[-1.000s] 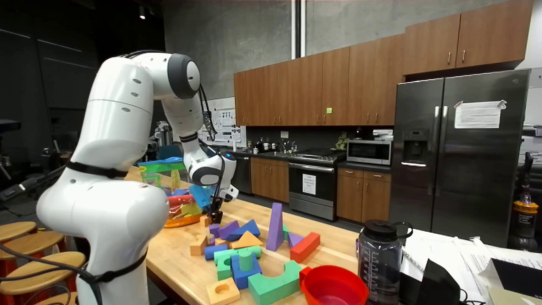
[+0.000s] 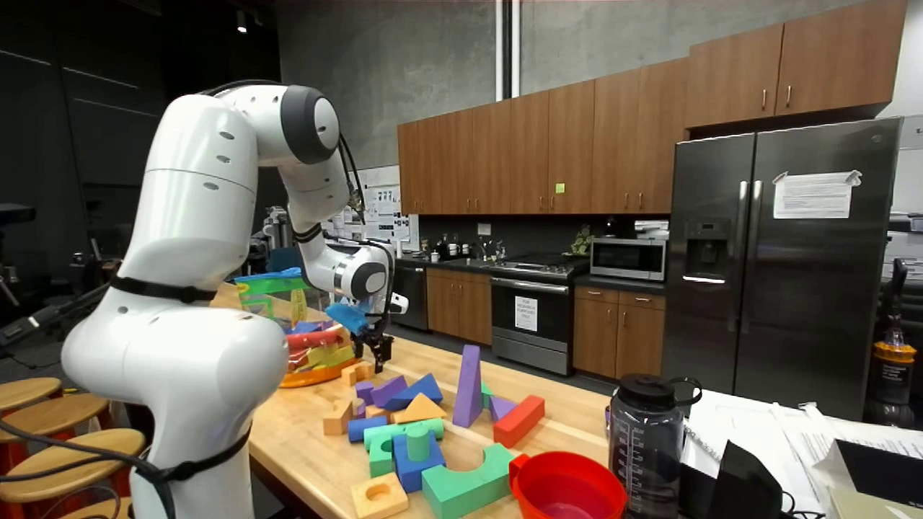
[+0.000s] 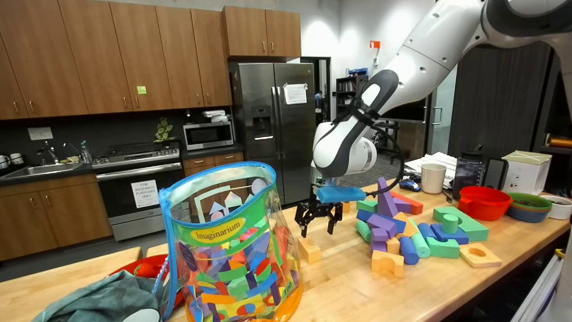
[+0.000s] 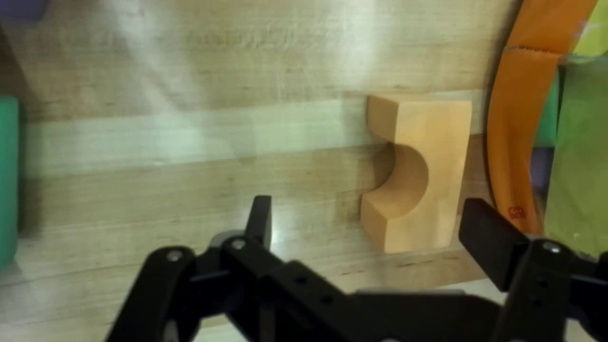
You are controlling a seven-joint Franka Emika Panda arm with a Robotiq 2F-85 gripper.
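Note:
Over the tabletop my gripper (image 3: 317, 230) stands open with nothing between its fingers. Below it lies a natural wood block (image 3: 309, 250) with a half-round notch. From the wrist, that notched block (image 4: 436, 176) appears ahead of the gap between the fingertips, nearer the right finger (image 4: 491, 242), with its notch facing left. Bare wood lies ahead of the left finger (image 4: 260, 221). In the first exterior view the gripper (image 2: 378, 353) is small and dark, beside the clear bag of blocks (image 2: 316, 350).
The clear bag (image 3: 236, 228), full of coloured blocks, has its orange base rim (image 4: 516, 154) close to the notched block. A cluster of loose blocks, including a tall purple wedge (image 2: 468, 386), lies on the other side. A red cup (image 2: 567, 489) and a dark bottle (image 2: 645, 445) stand farther along.
The gripper and wrist have shifted and tilted differently, and the gripper sits a little higher and farther right in the first exterior view. More of the notched block shows there. The loose blocks look unmoved.

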